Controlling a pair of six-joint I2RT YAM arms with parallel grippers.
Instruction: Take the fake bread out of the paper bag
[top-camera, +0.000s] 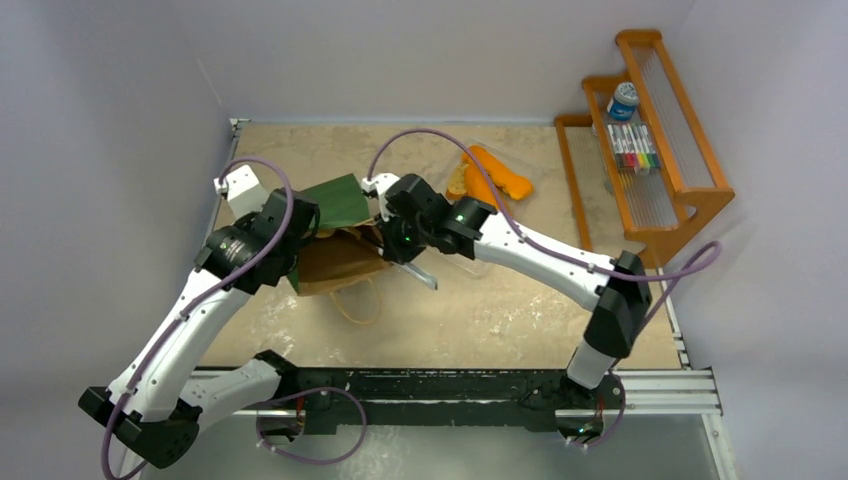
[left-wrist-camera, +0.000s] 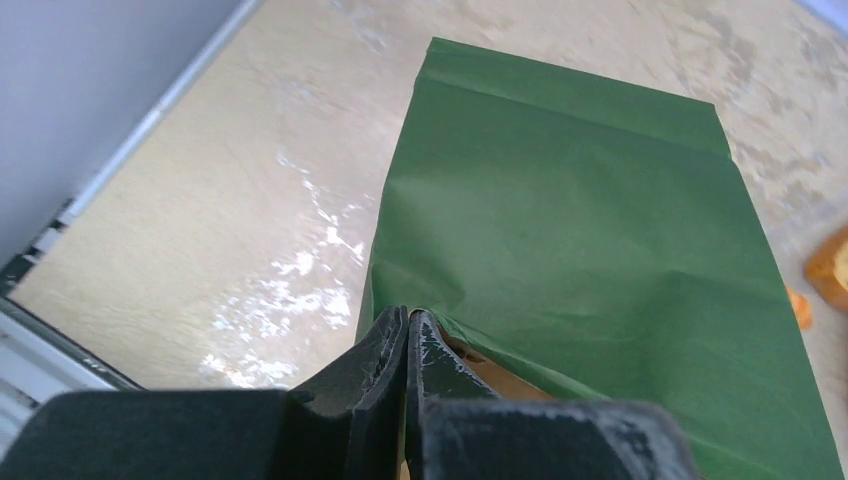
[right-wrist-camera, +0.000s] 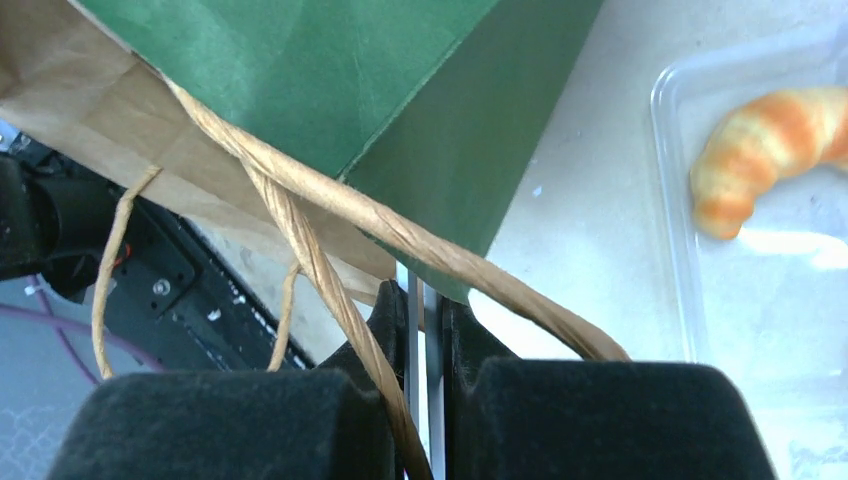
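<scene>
The paper bag (top-camera: 345, 257), green outside and brown inside, lies tipped with its mouth toward the front. In the left wrist view my left gripper is shut on the bag's thin paper edge. My right gripper is shut on silver tongs (top-camera: 416, 273), at the bag's mouth; a twisted handle (right-wrist-camera: 370, 215) of the bag crosses in front of it. The tongs' tips are hidden. A croissant (right-wrist-camera: 765, 150) rests in a clear tray, and orange loaf-shaped bread (top-camera: 505, 176) shows behind my right arm. No bread is visible inside the bag.
The clear tray (right-wrist-camera: 668, 150) stands right of the bag, partly beneath my right arm in the top view. A wooden rack (top-camera: 650, 150) with markers and a jar is at the right. The table's front left (top-camera: 262, 318) is bare.
</scene>
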